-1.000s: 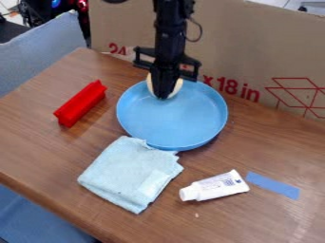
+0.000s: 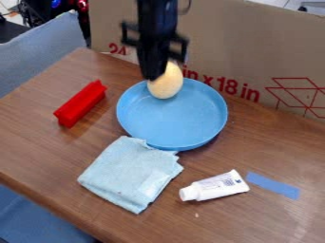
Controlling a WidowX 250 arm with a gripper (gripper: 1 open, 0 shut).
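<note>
My black gripper (image 2: 155, 65) is over the back of the blue plate (image 2: 172, 125), its tip just above a pale yellow egg-shaped object (image 2: 164, 85) that rests at the plate's back. The gripper looks shut, with nothing visible held between its fingers; its tip is small and dark here.
A red box (image 2: 80, 102) lies left of the plate. A folded pale cloth (image 2: 129, 174) is at the front, with a white tube (image 2: 215, 187) and a blue strip (image 2: 273, 185) to its right. A cardboard box (image 2: 254, 57) stands behind.
My gripper has risen from lower over the pale object, uncovering more of it, and has shifted slightly toward the left.
</note>
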